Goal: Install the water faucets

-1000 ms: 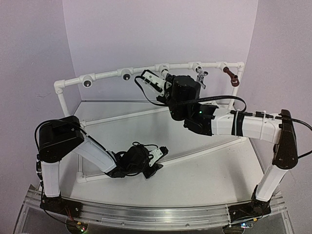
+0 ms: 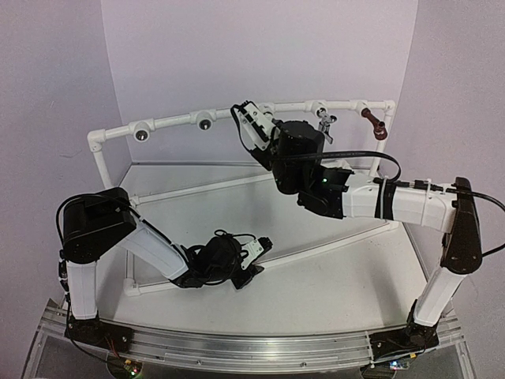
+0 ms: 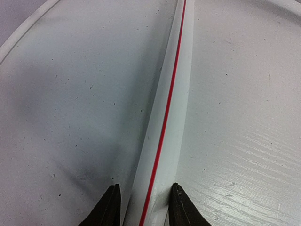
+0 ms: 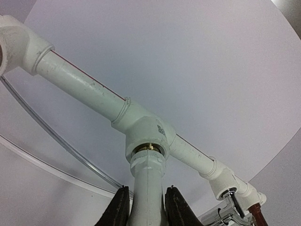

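Observation:
In the right wrist view a white faucet [image 4: 148, 188] has its upper end at a T-fitting [image 4: 146, 132] of the upper white pipe, and a brass ring of thread shows between them. My right gripper is shut on the faucet's body, one finger against each side; the faucet's lower part is out of view. From above, that gripper covers most of the faucet. The left gripper straddles the lower white pipe [image 3: 164, 122] with its red stripe; whether it clamps the pipe cannot be told.
A chrome faucet [image 2: 326, 121] and a brown faucet [image 2: 375, 124] sit in fittings at the right. Two fittings at the left, one [image 2: 141, 131] near the corner and another socket [image 2: 204, 121], hold no faucet. The white floor board [image 2: 331, 284] is bare in front.
My right gripper has turned at the wrist over the last second, its white housing swinging up and to the right in the top view. The left arm has stayed still.

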